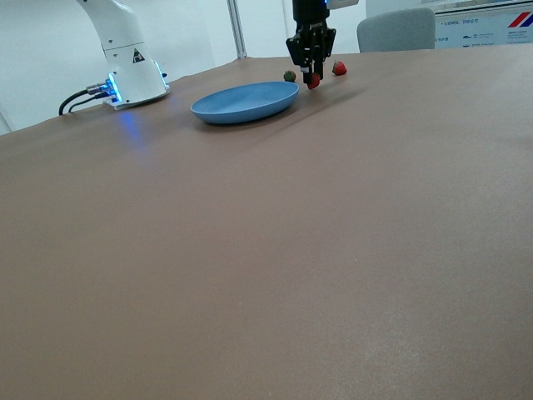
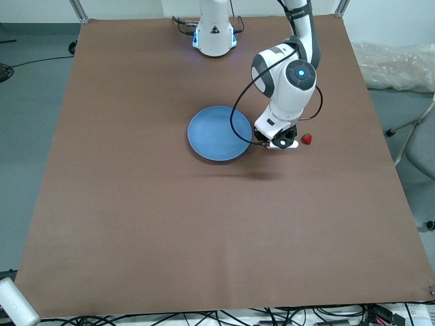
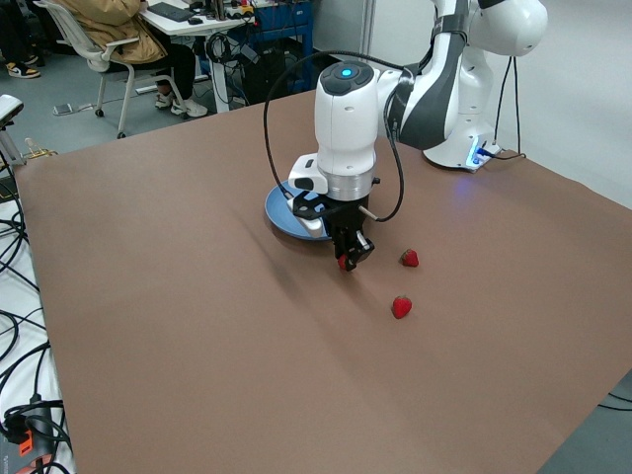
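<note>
My gripper (image 1: 313, 73) is low over the table, beside the blue plate (image 1: 243, 103), with a red strawberry (image 1: 313, 82) at its fingertips; whether the fingers are closed on it is unclear. A second strawberry (image 3: 402, 306) lies on the table in the right view, and another (image 3: 410, 259) lies nearer the arm. In the left view one strawberry (image 2: 306, 139) shows right of the gripper (image 2: 279, 140), whose fingertips are mostly hidden under the wrist. The plate appears empty in the left view.
The brown table (image 2: 217, 217) is clear across its front and middle. The arm's base (image 2: 214, 34) stands at the back, with cables looping round the wrist. A chair (image 2: 425, 139) stands beyond the right edge.
</note>
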